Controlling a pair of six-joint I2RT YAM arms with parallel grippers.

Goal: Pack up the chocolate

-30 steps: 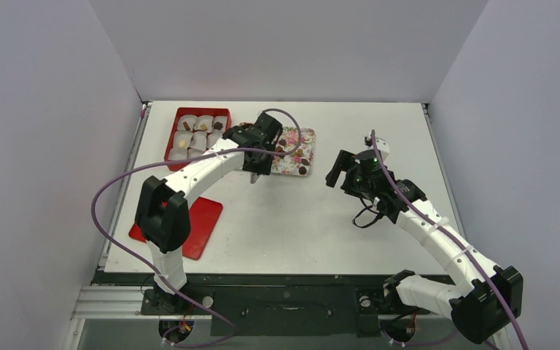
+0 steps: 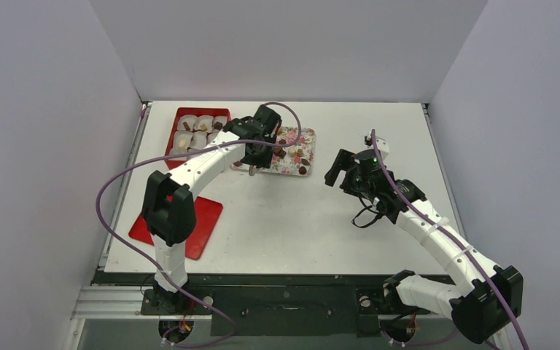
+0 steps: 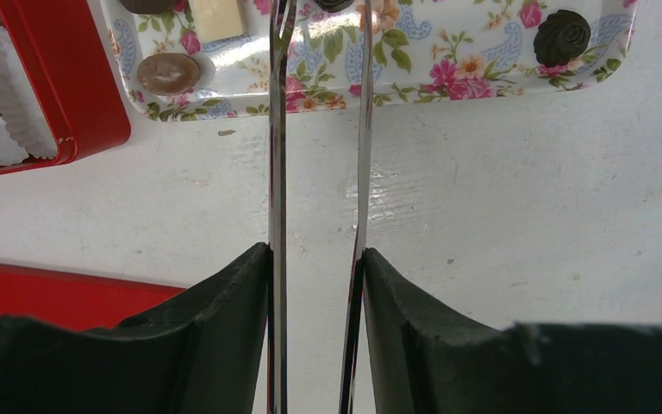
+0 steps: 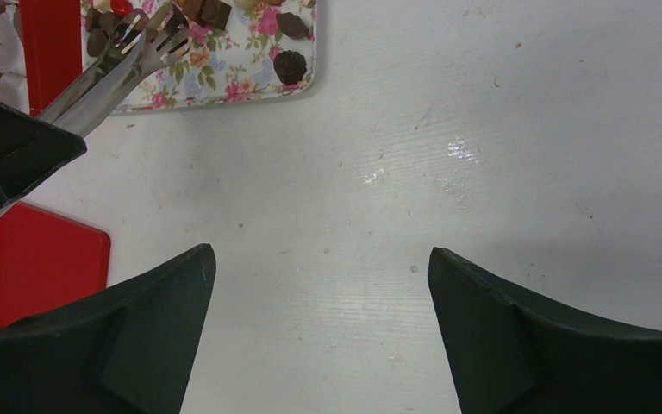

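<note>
My left gripper is shut on metal tongs [image 3: 277, 190], whose two long arms run up over the floral tray [image 3: 508, 84]. In the right wrist view the forked tips of the tongs [image 4: 165, 47] hang apart over the tray, and no chocolate shows between them. On the tray lie a dark swirled chocolate [image 3: 562, 38], a brown oval chocolate [image 3: 168, 74], a white chocolate [image 3: 217, 17] and several others. Left of it is the red box [image 2: 203, 111] with pale paper cups, some holding chocolates. My right gripper stands open and empty above bare table.
A red lid [image 2: 205, 220] lies on the table at the front left, partly beneath the left arm. A purple cable [image 2: 127, 171] loops over the left arm. The middle and right of the white table [image 2: 284, 226] are clear.
My left gripper, with the tongs, has shifted slightly toward the back of the table over the tray. The right arm has hardly moved.
</note>
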